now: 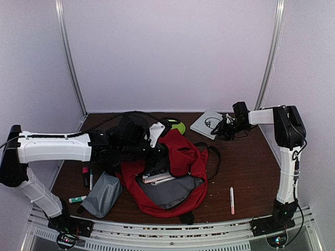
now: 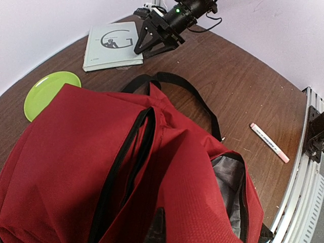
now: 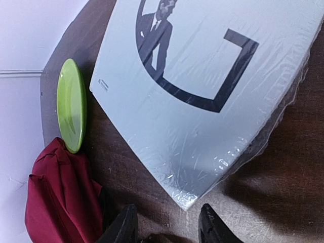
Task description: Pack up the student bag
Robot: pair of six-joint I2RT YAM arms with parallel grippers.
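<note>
The red backpack (image 1: pixel 191 198) lies open in the middle, white items inside its grey main compartment. My left gripper (image 1: pixel 157 154) is shut, down at the bag's upper opening; in the left wrist view red fabric fills the foreground and hides most of its fingers. My right gripper stands open at the near corner of the white shrink-wrapped book (image 3: pixel 192 131) at the back right, its fingers either side of that corner, not holding it.
A green plate (image 3: pixel 71 106) sits behind the bag. A grey pouch (image 1: pixel 102 196) and several markers lie at front left; a pink marker (image 2: pixel 268 142) lies at front right. The right middle of the table is clear.
</note>
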